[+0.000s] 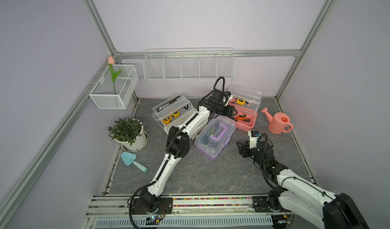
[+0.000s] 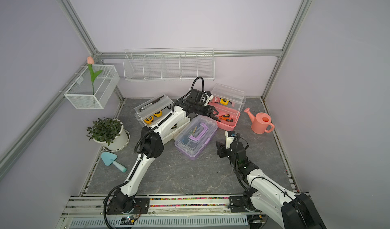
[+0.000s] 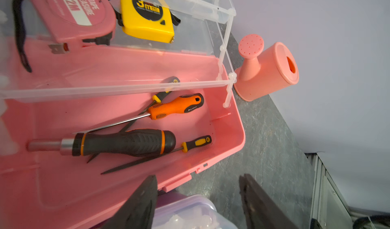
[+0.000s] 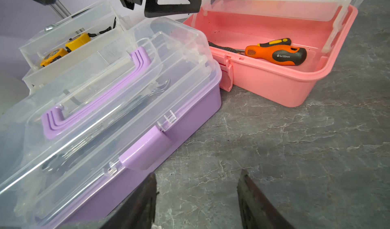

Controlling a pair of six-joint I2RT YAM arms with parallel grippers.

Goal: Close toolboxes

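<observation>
A pink toolbox [image 4: 276,82] at back right has its clear lid raised, tape measures in the lid tray and screwdrivers below. My left gripper hangs over its front, part open and empty. A purple toolbox [image 1: 211,145] at centre has its lid down. Behind the left arm, a white toolbox [image 2: 170,137] has its clear lid up, showing yellow tape measures. My right gripper is open and empty, right of the purple toolbox, facing it and the pink one.
A watering can [image 1: 278,123] stands at the right, a potted plant [image 1: 128,131] and blue trowel [image 1: 128,158] at the left. Wire baskets hang on the walls. The front middle of the table is clear.
</observation>
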